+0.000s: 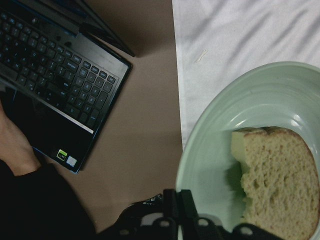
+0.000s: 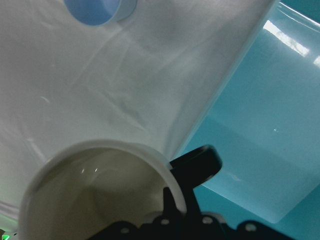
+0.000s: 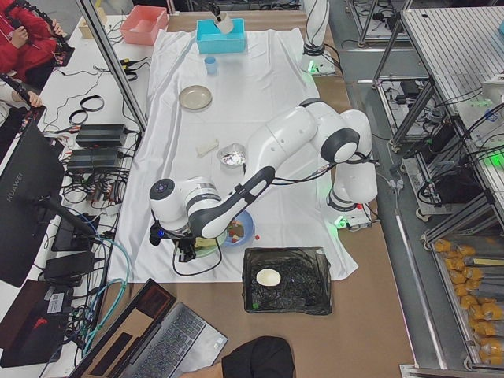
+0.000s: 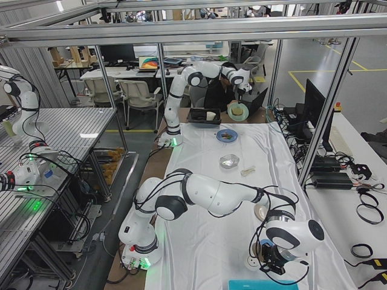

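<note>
My left gripper is shut on the rim of a green plate (image 1: 210,165), which carries a thick slice of bread (image 1: 275,185) and is raised near the front of the table, beside the laptop. My right gripper is shut on the rim of a cream mug (image 2: 100,190) with a dark handle, held over a turquoise bin (image 2: 250,150) at the far end. A blue cup (image 2: 97,10) stands on the cloth beside that bin.
A black lined tray (image 3: 287,295), a blue plate (image 3: 244,232) with food, a foil dish (image 3: 232,155) and an empty grey plate (image 3: 195,97) lie on the table. A person's hand rests at the laptop (image 1: 60,70). The cloth's middle is mostly clear.
</note>
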